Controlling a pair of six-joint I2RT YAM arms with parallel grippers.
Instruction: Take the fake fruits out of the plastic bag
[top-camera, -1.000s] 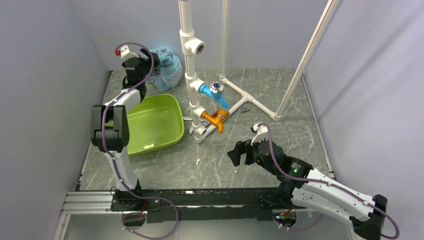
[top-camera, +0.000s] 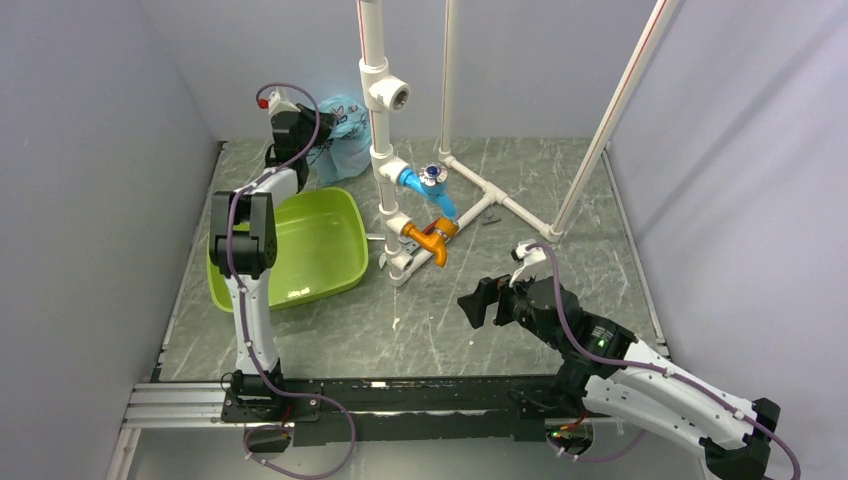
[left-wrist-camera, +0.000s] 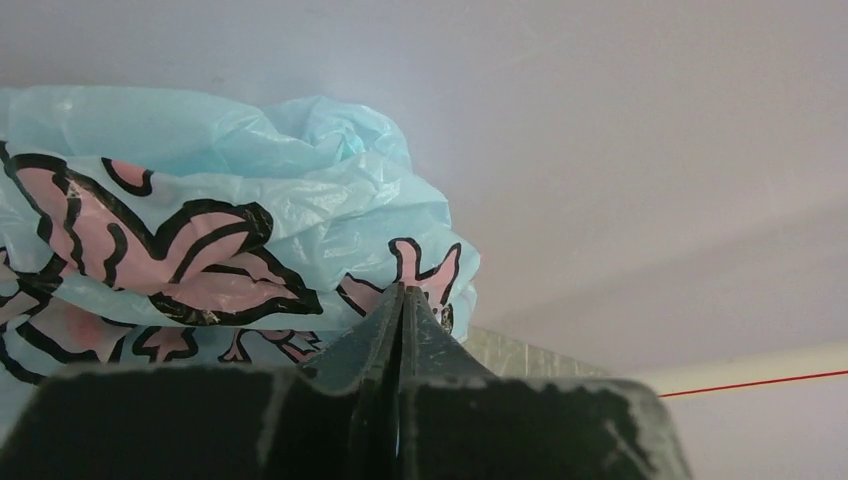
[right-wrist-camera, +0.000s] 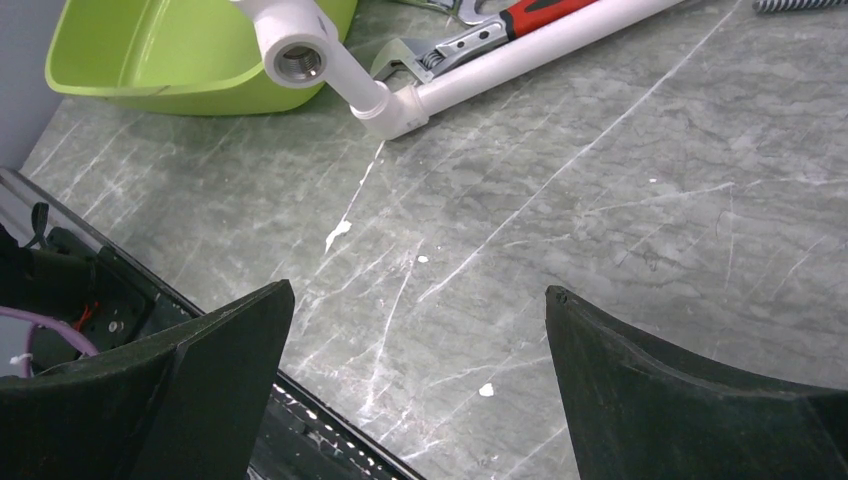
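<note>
The light-blue plastic bag (top-camera: 347, 148) stands at the back left, beside the white pipe post. Pink shapes with black outlines are printed on the crumpled bag (left-wrist-camera: 250, 190) in the left wrist view. My left gripper (top-camera: 333, 121) reaches over to the bag from its left side. Its fingertips (left-wrist-camera: 385, 315) are shut together against the bag; no fold is pinched between them. No fruit shows, and the bag's inside is hidden. Over the front right of the table, my right gripper (top-camera: 482, 302) is open, with only bare tabletop between its fingers.
A green tray (top-camera: 310, 250), empty where visible, lies under the left arm, in front of the bag. The white pipe frame (top-camera: 388, 215) with blue and orange taps (top-camera: 430, 242) rises right of both. An adjustable wrench (right-wrist-camera: 470, 45) lies along its base. The front middle is clear.
My left arm has swung rightward, bringing its gripper farther over the bag. The bag looks nudged slightly to the right. My left gripper has just closed against the bag, but its fingers caught none of the plastic. The right arm has barely shifted.
</note>
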